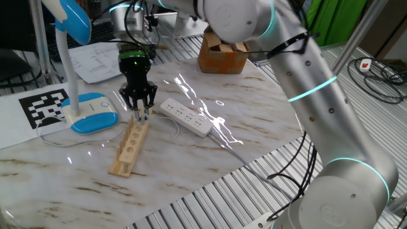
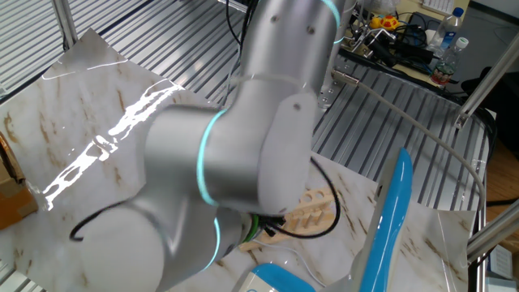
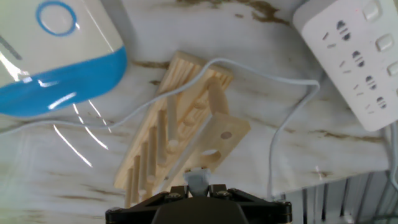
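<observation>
A pale wooden rack with slanted pegs and a holed bar point(image 1: 130, 149) lies on the marbled table. In the wrist view the rack point(image 3: 171, 134) runs diagonally, its near part hidden by the gripper. One thicker peg point(image 3: 217, 98) stands up at its far end. My gripper point(image 1: 142, 118) points down at the end of the rack nearest the lamp. Its two grey fingertips look slightly apart there; whether something sits between them is too small to tell. From the wrist, the gripper overlaps the holed bar. The arm hides most of it in exterior view 2.
A blue-and-white lamp point(image 1: 91, 114) stands to one side, a white power strip point(image 1: 186, 117) to the other. A thin white cable point(image 3: 267, 78) crosses over the rack. A cardboard box point(image 1: 222, 56) sits at the back. Table in front of the rack is clear.
</observation>
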